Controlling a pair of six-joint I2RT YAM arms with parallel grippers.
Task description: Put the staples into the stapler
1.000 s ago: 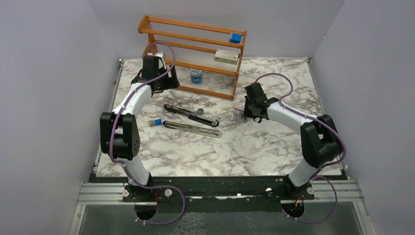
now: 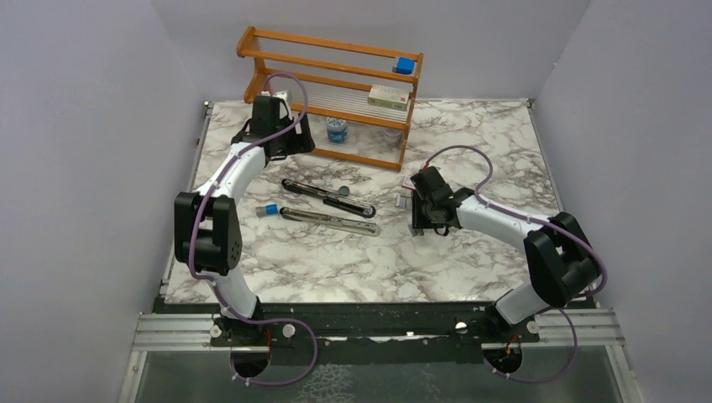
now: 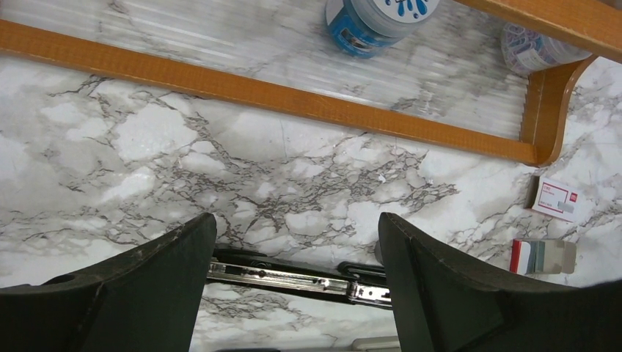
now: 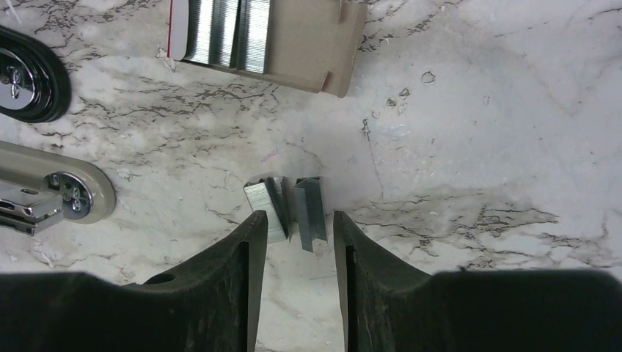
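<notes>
Two short staple strips [image 4: 309, 214] lie side by side on the marble, at the middle of the right wrist view. Over them my right gripper stands open, one finger on either side, holding nothing. An open staple box [image 4: 301, 51] with several strips in its tray rests farther back. Left of it, a black stapler [image 2: 327, 198] and a beige stapler [image 2: 329, 221] lie stretched open; the black one's metal channel [image 3: 293, 280] shows between my left fingers. High above the table near the rack, my left gripper is open and empty.
A wooden rack [image 2: 336, 155] spans the back, with a blue-labelled jar [image 2: 337, 130] below and a pale box [image 2: 388, 97] on a shelf. A blue-and-grey item [image 2: 267, 210] lies left of the staplers. The table front is clear.
My right gripper has come toward the table's front, away from the staple box. A staple strip now shows on the marble beneath it. The left arm has shifted slightly right.
</notes>
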